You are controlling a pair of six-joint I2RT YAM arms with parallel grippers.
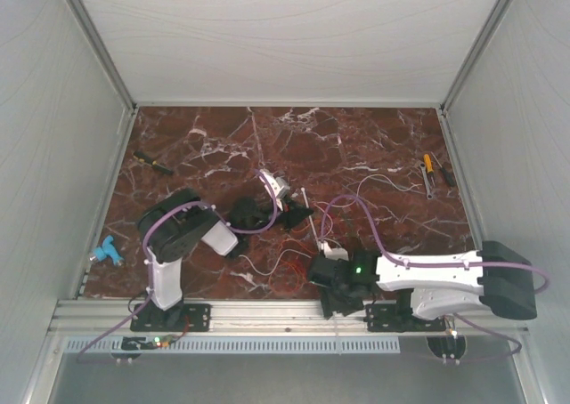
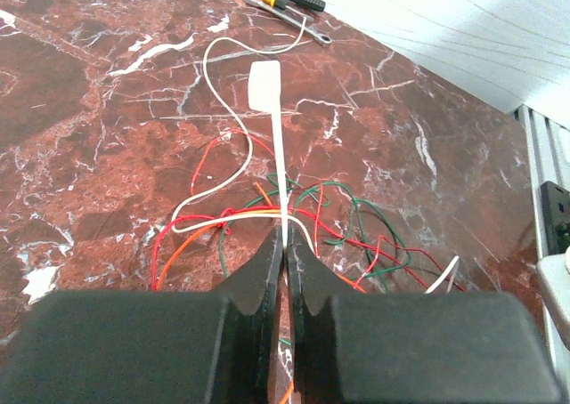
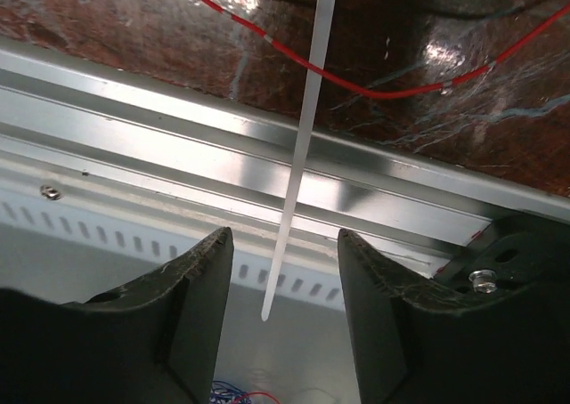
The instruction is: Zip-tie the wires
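Note:
My left gripper is shut on a white zip tie [image 2: 278, 146] near its head [image 2: 264, 87], above the tangle of coloured wires [image 2: 354, 208] on the marble table. The tie's long tail [image 3: 303, 137] hangs across the front rail in the right wrist view. My right gripper is at the table's front edge, fingers apart on either side of that tail, touching nothing that I can see. A red wire [image 3: 392, 92] lies beneath the tail.
Screwdriver [image 1: 428, 165] and wrench [image 1: 426, 180] lie at the right, another tool [image 1: 151, 162] and a blue object [image 1: 107, 251] at the left. The table's back is clear. A metal rail [image 1: 258, 308] runs along the front.

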